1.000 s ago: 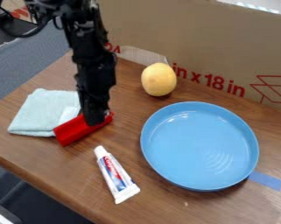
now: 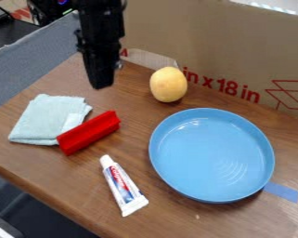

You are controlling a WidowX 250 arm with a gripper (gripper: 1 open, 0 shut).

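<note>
My black gripper (image 2: 99,72) hangs at the upper left over the wooden table, above and apart from the red cylinder (image 2: 88,132); whether its fingers are open or shut is hard to tell. The red cylinder lies against a folded pale cloth (image 2: 44,118). A toothpaste tube (image 2: 123,185) lies below it. A yellow potato-like object (image 2: 169,85) sits behind, and a blue plate (image 2: 211,155) takes up the right side.
A cardboard box (image 2: 233,52) stands along the back. Bare table (image 2: 144,113) lies between the cylinder, the yellow object and the plate. The table's left edge borders a grey surface.
The gripper has risen up and away from the red cylinder, which it reached down to a second ago. The cylinder now lies fully in view; other objects look unmoved.
</note>
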